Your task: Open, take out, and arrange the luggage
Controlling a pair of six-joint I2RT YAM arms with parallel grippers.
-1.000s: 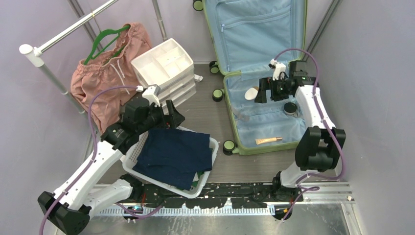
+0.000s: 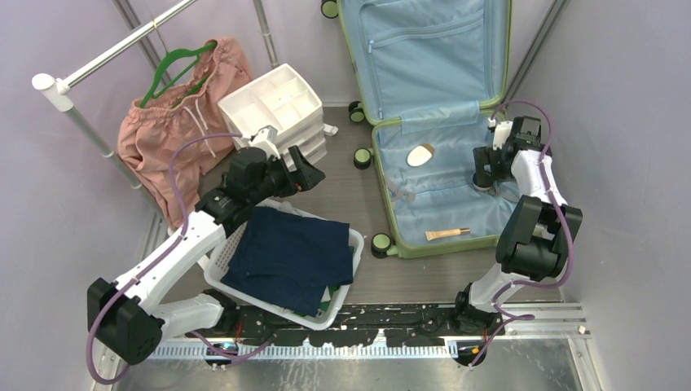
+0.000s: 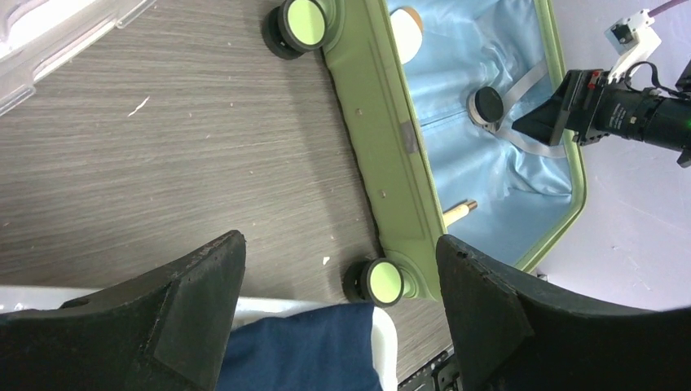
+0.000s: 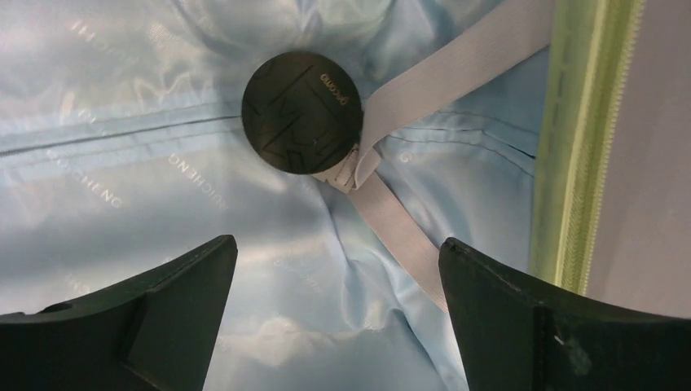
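The green suitcase [image 2: 392, 204] lies open, blue lining inside. It holds a white oval item [image 2: 420, 155], a tube [image 2: 446, 234] and a black round jar [image 4: 301, 112] beside a grey strap [image 4: 395, 236]. My right gripper is open above the jar, near the suitcase's right side, nothing between its fingers. My left gripper is open above the floor and the front basket's back edge, left of the suitcase.
A white basket [image 2: 350, 277] with navy clothing stands at front centre-left. A white drawer unit [image 2: 261, 106] and a hanging pink garment [image 2: 163, 171] are at back left. Bare floor lies between drawers and suitcase.
My right arm has moved right and down over the jar, off the white oval item's side. My left gripper has moved slightly right and up in the top view.
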